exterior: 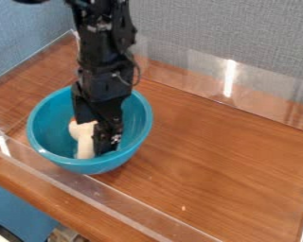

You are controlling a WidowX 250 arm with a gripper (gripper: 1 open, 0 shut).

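A turquoise bowl [129, 151] sits on the wooden table at the left. My black gripper [94, 128] is lowered into it, its open fingers around a pale mushroom-shaped object [83, 144], which is partly hidden behind the gripper. I cannot tell whether the fingers touch it.
The wooden table [218, 170] is clear to the right of the bowl. Clear panels run along the back and front-left edges, with a grey wall behind.
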